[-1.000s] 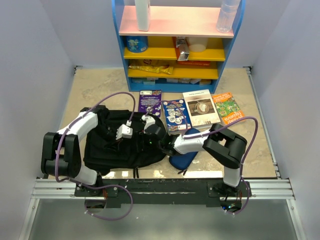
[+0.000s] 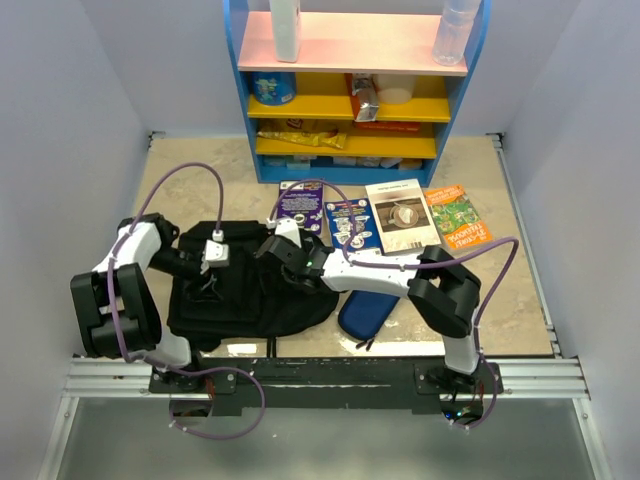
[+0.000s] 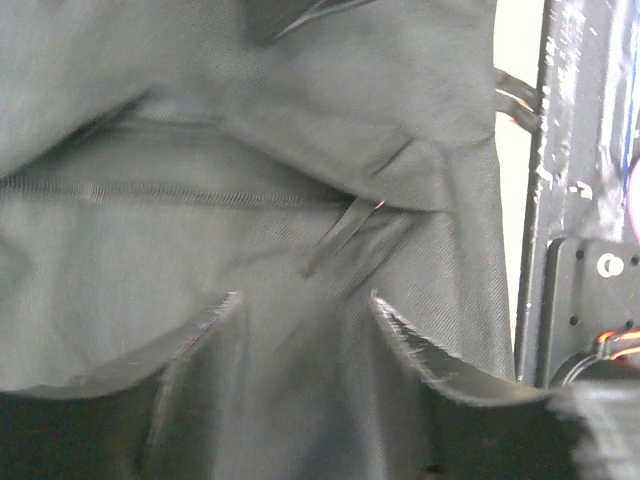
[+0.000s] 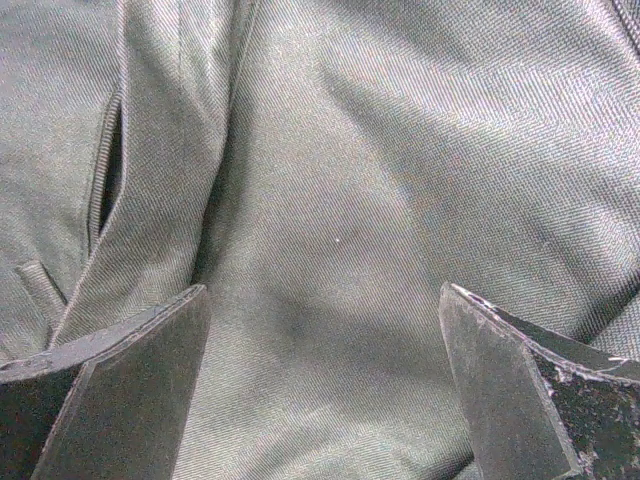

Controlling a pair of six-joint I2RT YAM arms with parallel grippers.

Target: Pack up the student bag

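Note:
The black bag (image 2: 230, 315) lies spread out at the left of the table. My left gripper is low over the bag's left part; in the left wrist view its blurred fingers stand apart above dark fabric, near a fold with a zip and pull tab (image 3: 340, 235). My right gripper stands open over the bag's fabric, with a strip of folded cloth and a zip (image 4: 100, 170) at the left of that view. No object shows between either pair of fingers.
Books (image 2: 400, 215) lie at the back right, and a blue pencil case (image 2: 365, 320) at the front right, partly under the right arm. A shelf unit (image 2: 345, 145) with packages and containers stands at the back. Bare table shows at the far right.
My left gripper has moved left across the bag, away from the right one. My right arm has shifted a little left and back, the gripper staying over the bag.

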